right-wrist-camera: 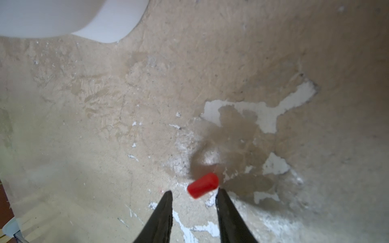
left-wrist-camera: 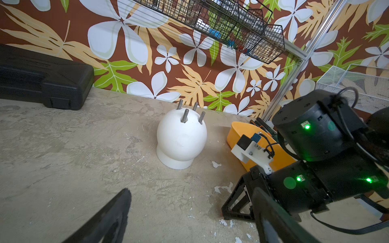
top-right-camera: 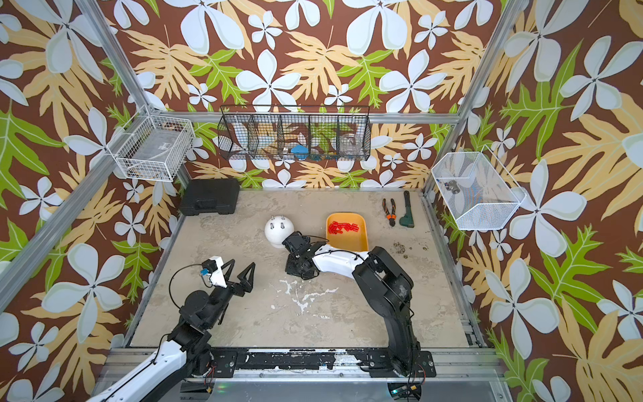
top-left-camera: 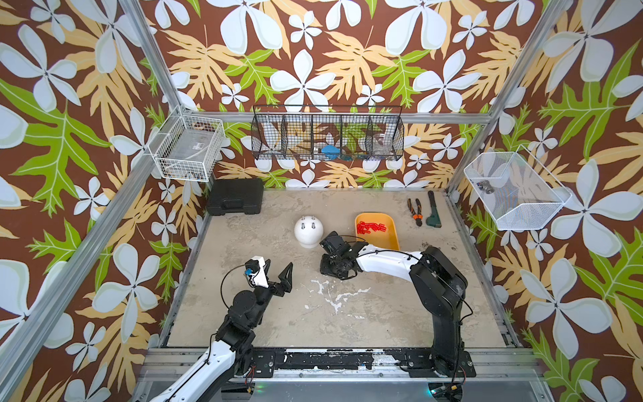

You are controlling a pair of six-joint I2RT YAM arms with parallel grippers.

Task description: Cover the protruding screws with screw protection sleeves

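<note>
A white round-bodied holder (left-wrist-camera: 181, 137) stands upright on the table with several bare metal screws (left-wrist-camera: 185, 115) protruding from its top. In the right wrist view, a short red sleeve (right-wrist-camera: 203, 185) appears at and just beyond the fingertips of my right gripper, which stands open around its near side. The top views have this sleeve hidden under the right gripper. More red sleeves (top-left-camera: 372, 226) lie in the yellow bin (top-left-camera: 388, 238). To the left and in front of the holder, my left gripper (top-right-camera: 239, 268) hangs open and empty.
Behind the right arm is the yellow bin; pliers (top-left-camera: 418, 213) and a dark green tool (top-left-camera: 433, 210) lie farther right. A black case (top-left-camera: 234, 196) sits at the back left. Bare table surrounds the holder's left side.
</note>
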